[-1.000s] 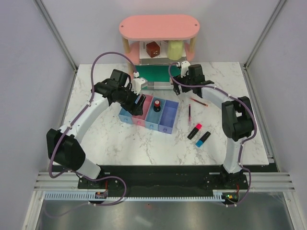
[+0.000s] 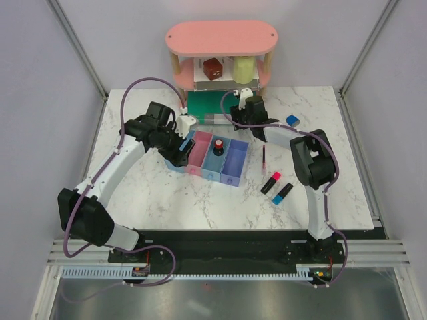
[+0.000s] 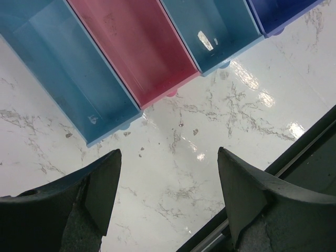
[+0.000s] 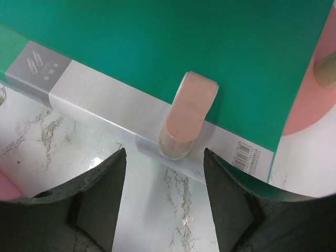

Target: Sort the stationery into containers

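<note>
A pink-topped piece of stationery [image 4: 189, 105] lies on the front edge of a green board [image 4: 247, 47]; my right gripper points at it, partly open, fingertips just short of it. The divided bins [image 2: 233, 167] are blue, pink, blue and dark blue, with a red-capped bottle [image 2: 218, 148] in one. My left gripper is open over their front edge, nothing between its fingers; the pink bin [image 3: 136, 47] is empty. Pens [image 2: 263, 158], two markers [image 2: 270, 183] and a blue item [image 2: 292, 120] lie on the right of the table.
A pink shelf unit [image 2: 222, 40] with a brown box [image 2: 213, 69] and a yellow-green container [image 2: 243, 70] stands at the back. The front of the marble table is clear.
My right arm has moved left toward the board's front edge. My left arm has drawn back slightly to the left from over the bins.
</note>
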